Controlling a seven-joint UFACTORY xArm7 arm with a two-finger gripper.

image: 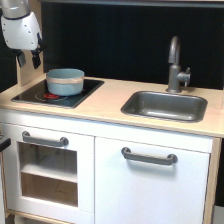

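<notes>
A blue-grey pot (66, 86) stands upright on the black stovetop (40, 97), at the left of the toy kitchen's counter. Up and to the left of it is the white end of my arm, with the dark gripper (29, 61) at its lower side. Clear space separates the gripper from the pot. Its fingers are open, and nothing held is visible.
A metal sink (165, 105) with a dark faucet (175, 65) is at the right. Bare wooden counter (108, 100) lies between stove and sink. Below are a cabinet door (150, 185) and an oven front (48, 165), both with grey handles.
</notes>
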